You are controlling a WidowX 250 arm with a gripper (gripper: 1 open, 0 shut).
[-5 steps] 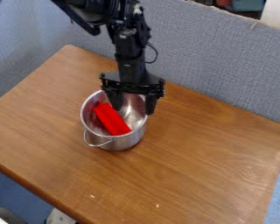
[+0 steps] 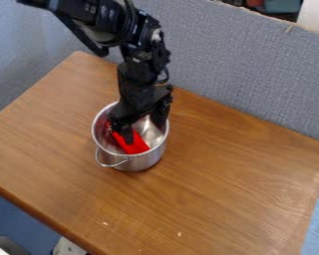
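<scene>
A steel pot (image 2: 145, 158) with a wire handle stands on the wooden table. Inside it lies a red object (image 2: 135, 145), partly hidden. My black gripper (image 2: 140, 119) reaches down from above into the pot, over the red object; whether its fingers touch or enclose that object is unclear.
The wooden table (image 2: 242, 199) is clear to the right and left of the pot. Grey padded walls (image 2: 255, 80) border it at the back and left, and a blue strip lies at the right edge.
My gripper has turned about its vertical axis and come down from the pot's back rim into the pot. The pot appears to stay in place.
</scene>
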